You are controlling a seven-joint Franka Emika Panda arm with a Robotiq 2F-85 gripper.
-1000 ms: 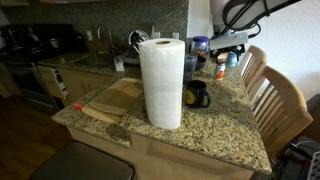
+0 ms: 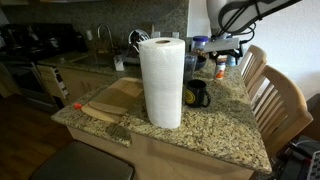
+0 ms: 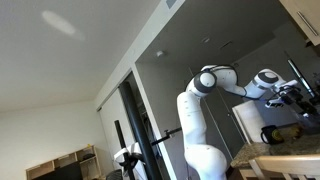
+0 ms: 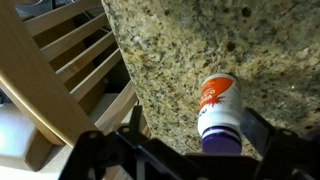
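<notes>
A small bottle with an orange and white label (image 4: 217,97) and a purple cap stands on the speckled granite counter (image 4: 165,60) in the wrist view. My gripper is open, its dark fingers spread to either side of the bottle's image, the bottle nearer the right one. In exterior view 1 the gripper (image 2: 224,48) hangs at the counter's far right end, just above the bottle (image 2: 220,70). No contact between fingers and bottle can be made out.
Wooden chairs (image 2: 284,105) line the counter's right side. A paper towel roll (image 2: 162,85), a dark mug (image 2: 197,94) and cutting boards (image 2: 115,98) occupy the nearer counter. Jars (image 2: 199,46) stand close to the gripper. Granite at the front right is clear.
Over the last second my gripper has shifted a little to the left in exterior view 1, over the bottle. The objects on the counter have stayed in place.
</notes>
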